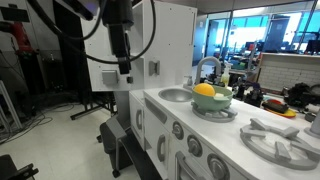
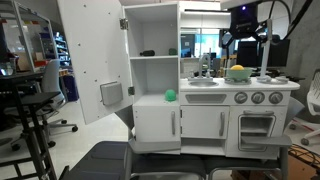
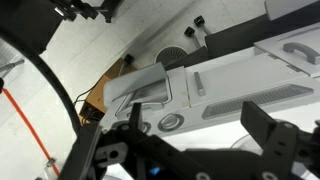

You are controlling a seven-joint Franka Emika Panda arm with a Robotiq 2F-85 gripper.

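Observation:
My gripper [image 1: 119,78] hangs in the air, pointing down, in front of the white play kitchen in the first exterior view. In the wrist view its two black fingers [image 3: 132,130] stand wide apart, with nothing between them; the gripper is open. Below it there, the kitchen's front shows with its grey handles and knobs. A green bowl [image 1: 209,97] with an orange ball [image 1: 204,88] rests on the white counter [image 1: 222,128], between the sink and the burners. A small green item [image 2: 170,95] sits on the open cabinet's lower shelf in the second exterior view.
The sink [image 1: 177,95] with its grey faucet [image 1: 208,66] lies left of the bowl. Grey burner grates [image 1: 280,145] stand on the right. The tall cabinet door [image 2: 98,60] is swung open; dark items [image 2: 148,53] lie on its shelf. A grey chair [image 1: 122,140] stands below.

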